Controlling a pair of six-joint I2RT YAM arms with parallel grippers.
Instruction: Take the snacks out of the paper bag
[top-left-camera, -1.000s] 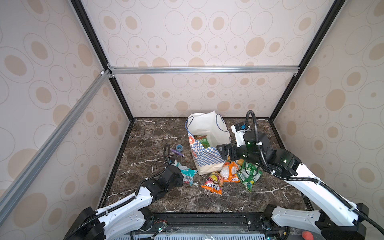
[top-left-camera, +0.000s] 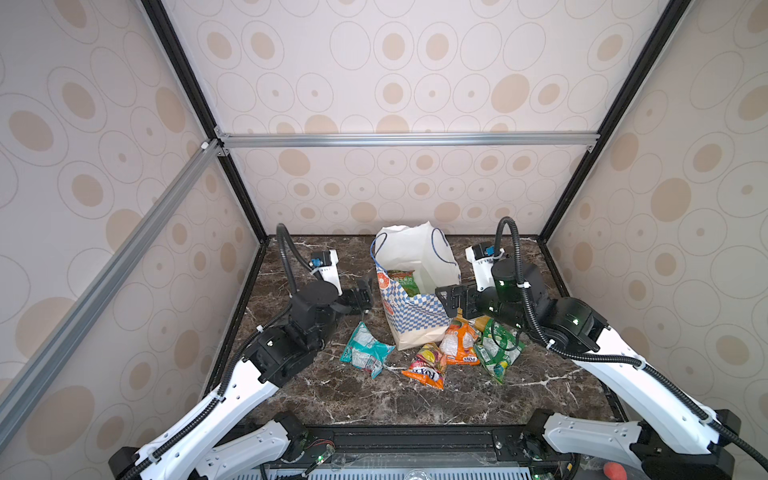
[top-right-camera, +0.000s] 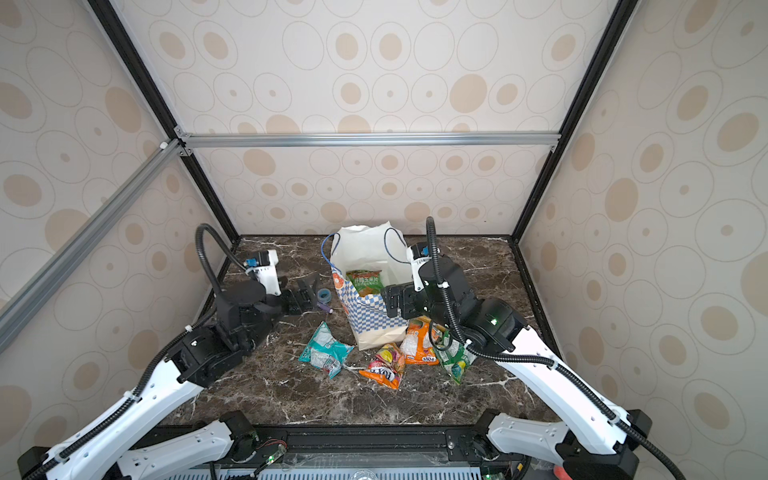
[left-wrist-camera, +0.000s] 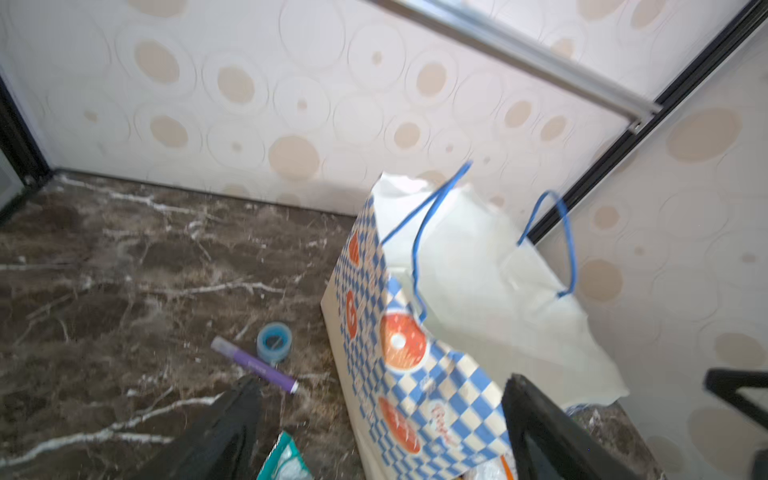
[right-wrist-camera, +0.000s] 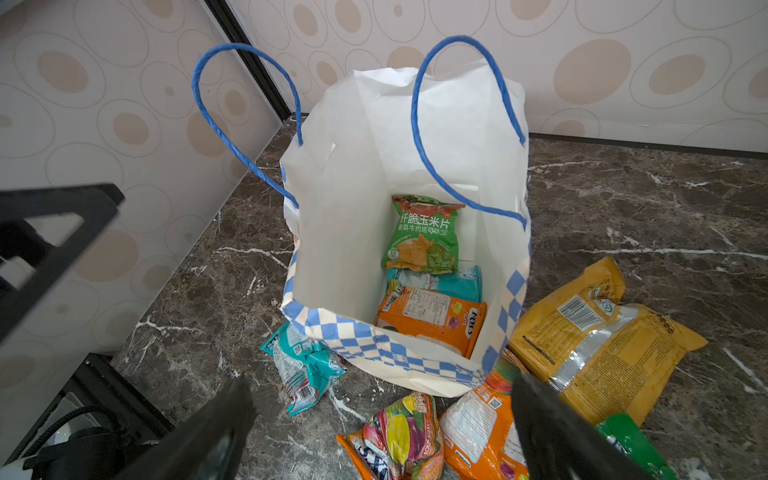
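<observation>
The white paper bag (right-wrist-camera: 336, 192) with a blue-check front stands open near the back middle. In the right wrist view it holds a green snack packet (right-wrist-camera: 424, 240), with a teal packet (right-wrist-camera: 456, 281) and an orange packet (right-wrist-camera: 432, 318) under it. Outside lie a teal packet (top-left-camera: 368, 350), a multicoloured packet (top-left-camera: 426, 366), an orange packet (top-left-camera: 459, 342), a green packet (top-left-camera: 497, 352) and a yellow packet (right-wrist-camera: 608, 344). My left gripper is open and empty, raised left of the bag. Open and empty too, my right gripper hovers at the bag's front right.
Left of the bag lie a purple marker (left-wrist-camera: 254, 364) and a blue tape roll (left-wrist-camera: 273, 342). Blue cord handles (right-wrist-camera: 424, 120) arch above the bag's mouth. Patterned walls enclose the dark marbled table (top-left-camera: 320, 400); its left side is clear.
The left arm has risen and moved away from the teal packet at the front, toward the bag's left side. My right arm has shifted only slightly. The packets lie where they were.
</observation>
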